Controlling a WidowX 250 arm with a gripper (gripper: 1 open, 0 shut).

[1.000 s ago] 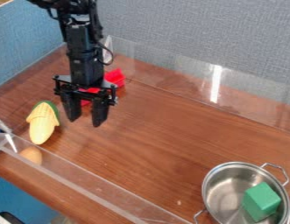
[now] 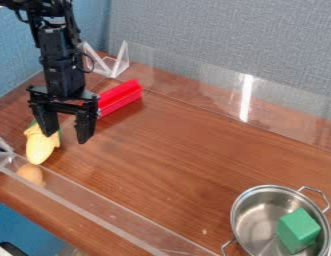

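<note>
My black gripper (image 2: 64, 122) is at the upper left, open, its fingers pointing down just over a yellow corn toy (image 2: 42, 149) with a green top, which is partly hidden behind the near finger. A red block (image 2: 120, 96) lies just behind and to the right of the gripper. At the lower right a steel pot (image 2: 251, 222) holds a green block (image 2: 297, 230).
The corn toy's orange-brown reflection shows at the front left in a clear plastic edge. A white rack (image 2: 112, 62) stands at the back. The middle and right of the wooden table (image 2: 195, 145) are otherwise clear.
My gripper has moved left, away from in front of the red block to over the corn toy. The corn toy has shifted a little to the left; the pot and the blocks show no clear movement.
</note>
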